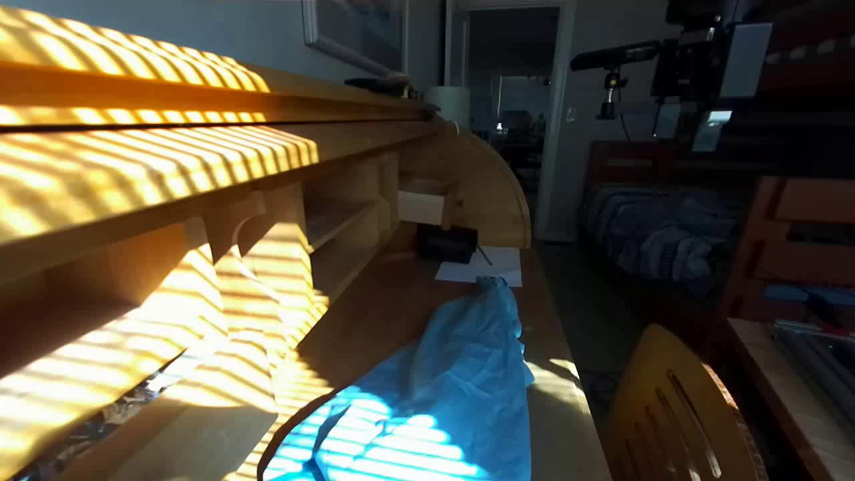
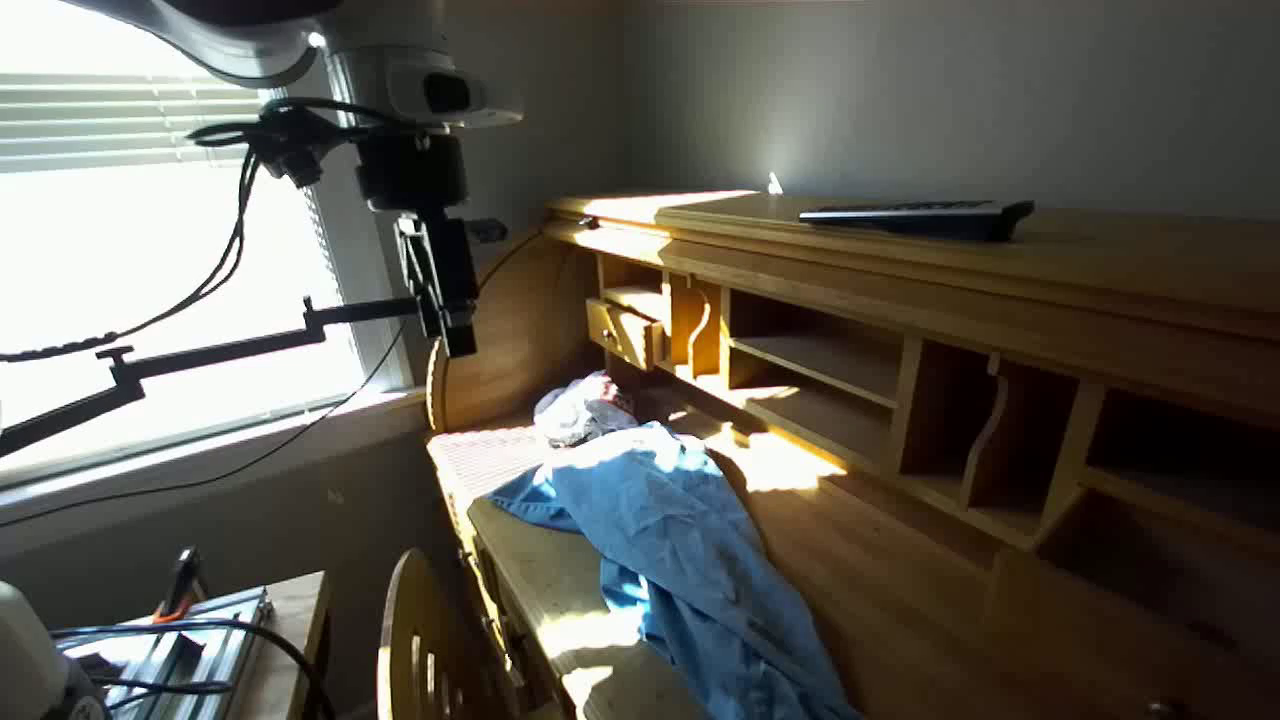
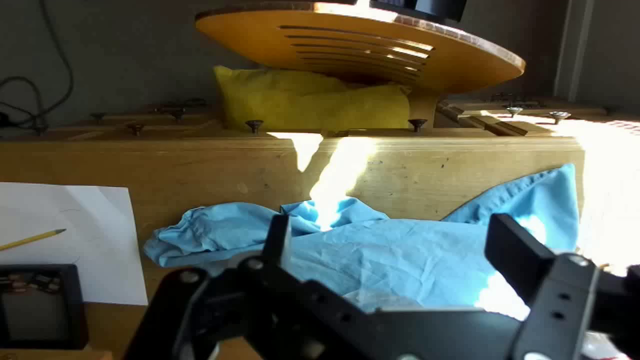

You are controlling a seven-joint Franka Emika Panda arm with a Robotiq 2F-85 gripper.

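A crumpled light-blue cloth [image 3: 384, 255], which looks like a garment, lies stretched along the wooden desk top. In exterior view 2 the same cloth [image 2: 672, 516] runs from the desk's far end toward the camera, near its front edge. My gripper is open in the wrist view, its two fingers wide apart, with the cloth visible beyond them and nothing held. Exterior view 2 has the gripper [image 2: 458, 342] hanging well above the desk, clear of the cloth. In exterior view 1 the arm is a dark shape at the upper right.
A paper sheet [image 3: 108, 252] with a pencil [image 3: 33, 239] and a black box [image 3: 42, 306] occupy one end of the desk. A whitish bundle [image 2: 584, 408] sits at the other. Cubbyholes [image 2: 828, 348] line the back; a chair [image 1: 681, 409] stands at the front.
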